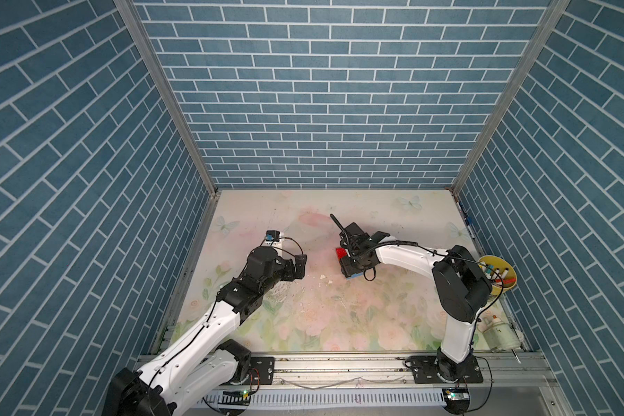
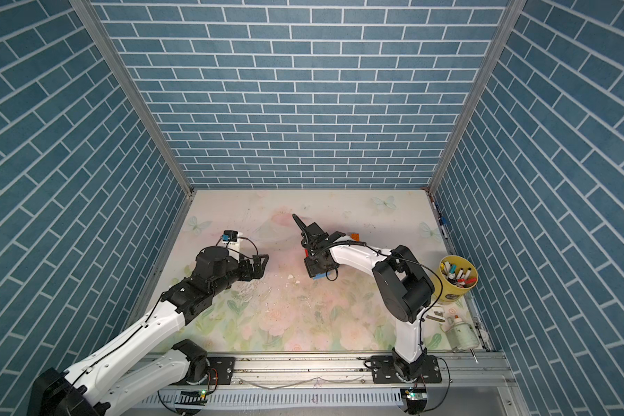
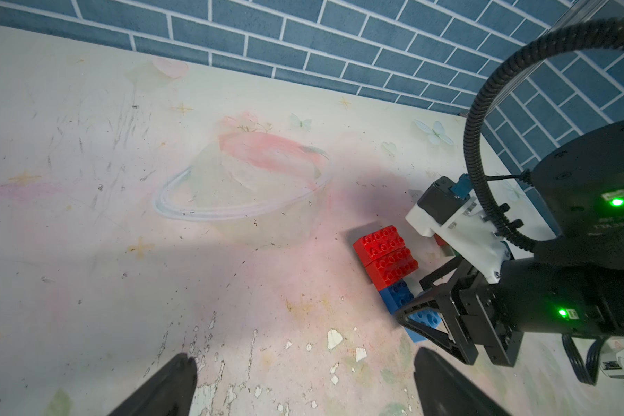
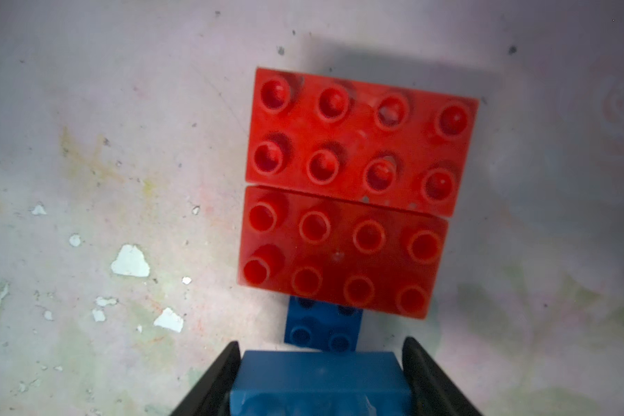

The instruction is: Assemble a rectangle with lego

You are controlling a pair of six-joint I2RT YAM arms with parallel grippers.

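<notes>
Two red bricks lie flush side by side; in the right wrist view these are the far red brick (image 4: 360, 142) and the near red brick (image 4: 343, 249). A dark blue brick (image 4: 323, 326) shows partly from under the near red brick's edge. My right gripper is shut on a lighter blue brick (image 4: 319, 371), which covers part of the dark blue one from this camera. In the left wrist view the held brick's studs (image 3: 428, 317) show close beside the dark blue brick (image 3: 395, 296); touching or apart, I cannot tell. My left gripper stands open and empty, to the left.
Behind the right arm, an orange object (image 2: 354, 236) is partly hidden. A yellow bucket (image 2: 449, 266) of markers and a whitish jar (image 2: 462, 334) stand at the right edge. The table (image 1: 312, 315) is bare in front and between the arms.
</notes>
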